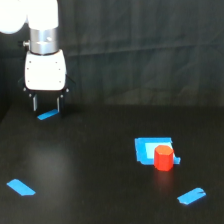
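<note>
My gripper [46,105] points straight down at the upper left, its two dark fingers apart. A small blue piece [48,114] lies on the dark surface just below the fingertips; nothing shows held between them. Right of the middle, a red block [163,157], round or many-sided, stands at the front edge of a blue and white piece [147,144] and hides part of it. The view is too small to tell whether the block rests on that piece or in front of it.
One flat blue piece [21,187] lies at the lower left and another blue piece [191,196] at the lower right. Between them the dark table [95,165] is bare. A dark curtain [130,50] closes off the back.
</note>
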